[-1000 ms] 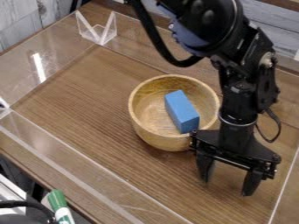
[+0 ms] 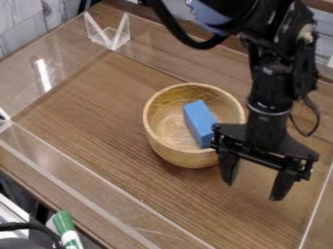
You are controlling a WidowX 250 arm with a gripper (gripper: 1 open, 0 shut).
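My black gripper point(image 2: 256, 171) is low over the wooden table at the right, open, with nothing visible between its two fingers. It is beside a round tan bowl point(image 2: 172, 100), which holds a blue block point(image 2: 200, 124) tilted toward its right side. The gripper's body hides part of the bowl's right edge.
A clear V-shaped plastic piece point(image 2: 109, 32) stands at the back left. A white and green object point(image 2: 70, 231) and dark cables lie at the bottom left. The wooden table point(image 2: 78, 146) is clear left of the bowl and in front.
The gripper has risen a little toward the back and appears slightly larger or nearer the bowl. The bowl and blue block look unchanged.
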